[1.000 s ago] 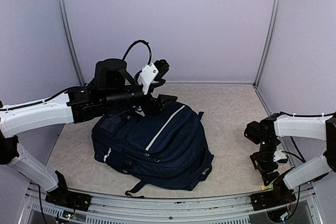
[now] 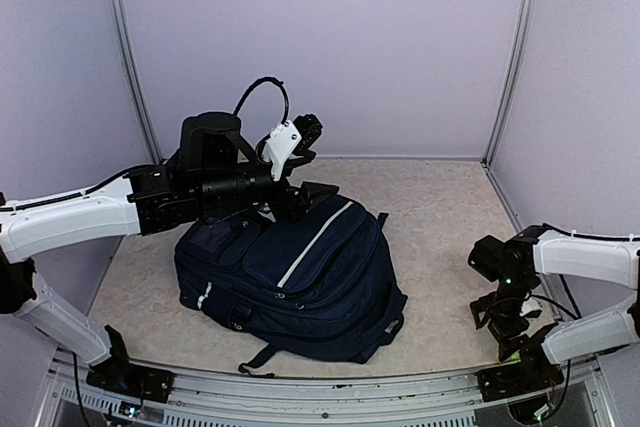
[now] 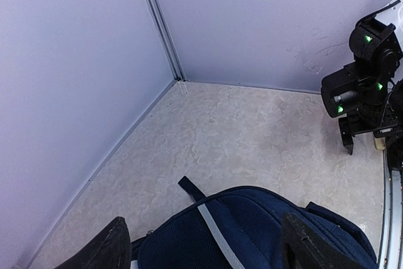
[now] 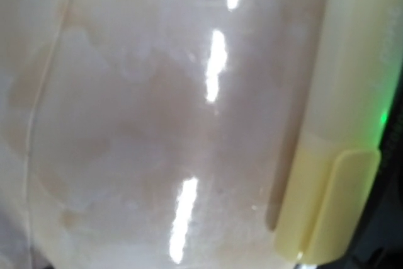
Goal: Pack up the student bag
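A dark navy backpack (image 2: 310, 277) with a pale stripe lies on the table in the top view. My left gripper (image 2: 312, 175) hangs over its far side, open and empty. The left wrist view shows its fingers (image 3: 106, 247) spread above the backpack (image 3: 252, 218). Low in the right front corner, my right gripper (image 2: 490, 315) is open. A yellow highlighter (image 4: 343, 149) fills the right side of the right wrist view, very close to the camera. It lies near the dark base of the right arm at that edge. From above, the arm mostly hides it.
Walls (image 2: 330, 47) close off the back and sides. The tabletop (image 2: 435, 247) between backpack and right arm is clear. A metal rail (image 2: 330, 392) runs along the front edge, close to the right gripper. A loose strap (image 2: 262, 357) hangs from the backpack's front.
My right wrist has shifted slightly, with its fingers a little further left in the top view. The left arm and the backpack have stayed still.
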